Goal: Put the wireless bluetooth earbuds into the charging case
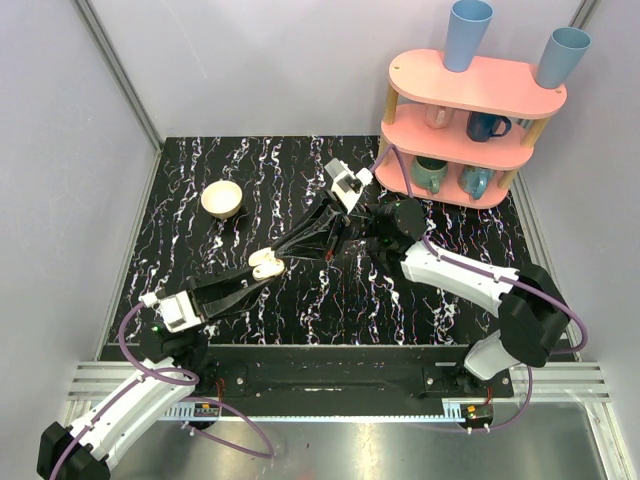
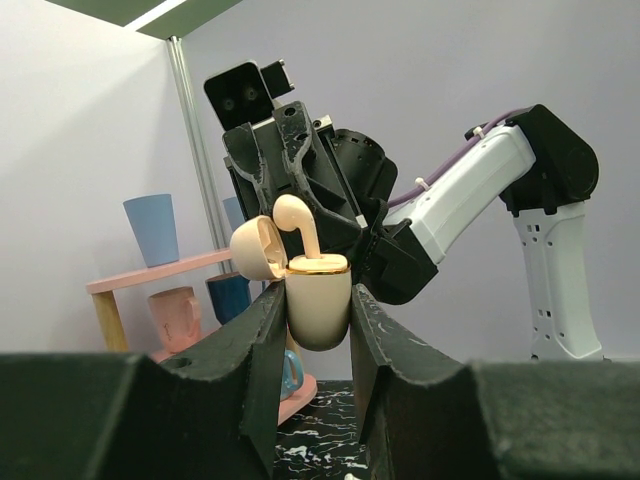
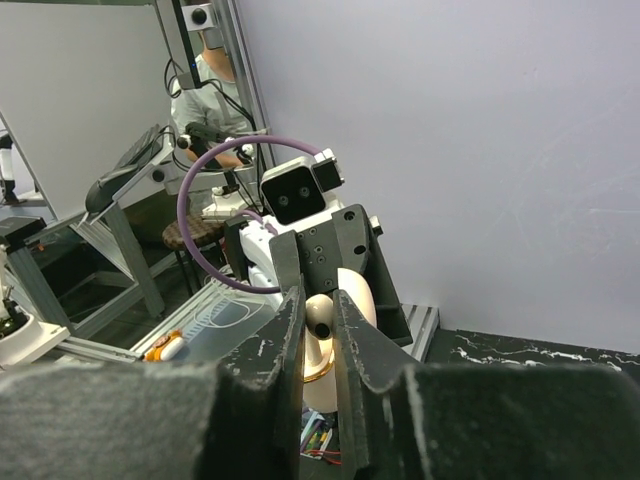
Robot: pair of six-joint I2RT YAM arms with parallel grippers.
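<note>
The open cream charging case (image 2: 318,305) is held upright by my left gripper, its lid (image 2: 256,247) tilted back to the side. A white earbud (image 2: 300,225) stands over the case's gold-rimmed opening, stem down. My right gripper is shut on that earbud, directly above the case in the right wrist view. In the top view the two grippers meet near the middle, over the marble surface. Whether the stem sits inside the case's slot is hard to tell.
A pink three-tier shelf (image 1: 477,85) with cups and mugs stands at the back right. A small cream bowl (image 1: 221,192) sits at the left of the marble surface (image 1: 200,260). The surface's middle and front are otherwise clear.
</note>
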